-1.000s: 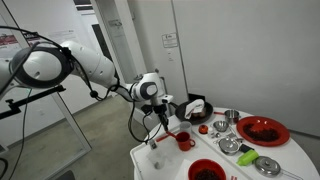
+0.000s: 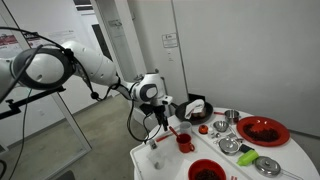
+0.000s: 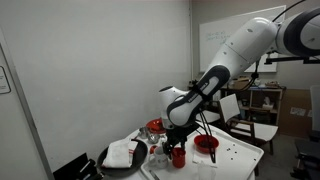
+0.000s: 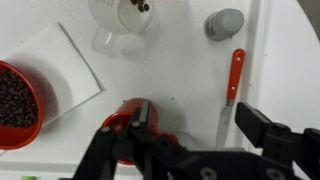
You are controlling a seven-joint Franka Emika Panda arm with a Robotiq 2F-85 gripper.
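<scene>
In the wrist view my gripper stands open, its two dark fingers wide apart over the white table. A red mug (image 4: 126,122) lies below and beside the left finger, partly hidden by it. Near the right finger is a knife with a red handle (image 4: 236,72), its blade running down between the fingers. Nothing is held. From the side, the gripper (image 2: 164,106) hangs above the table, to the left of the red mug (image 2: 185,144).
A red bowl of dark beans (image 4: 14,108), a white napkin (image 4: 52,72), a clear cup (image 4: 122,16) and a grey-capped item (image 4: 225,24) surround the area. Toward the right stand a red plate (image 2: 262,130) and metal pots (image 2: 232,115).
The arm has shifted only slightly, with the gripper still above the table. The objects on the table look unmoved.
</scene>
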